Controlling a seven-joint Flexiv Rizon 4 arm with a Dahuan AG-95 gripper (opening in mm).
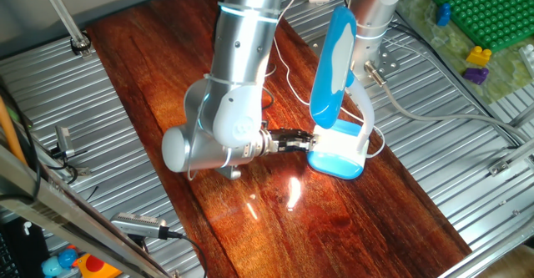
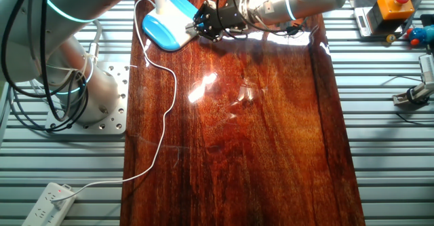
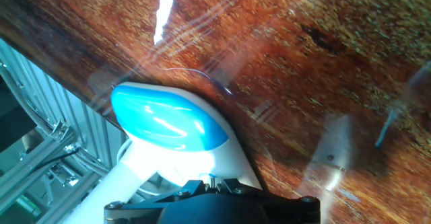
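A blue and white desk lamp (image 1: 327, 86) stands near the right edge of the wooden table. Its head rises above a rounded base (image 1: 335, 168) with a blue border and a white middle. My gripper (image 1: 312, 142) reaches sideways to the near side of that base, its fingertips at or just over the white part. Seen in exterior view 2, the gripper (image 2: 191, 27) meets the edge of the lamp base (image 2: 160, 34). In the wrist view the fingers come together low in the frame, in front of the base (image 3: 172, 120), and nothing shows between them. Actual contact is hard to confirm.
A white cable (image 2: 165, 127) runs from the lamp along the table's edge to a power strip (image 2: 49, 204). My arm's mount (image 2: 102, 107) stands beside the table. Most of the wooden tabletop (image 2: 237, 165) is clear, with bright light reflections.
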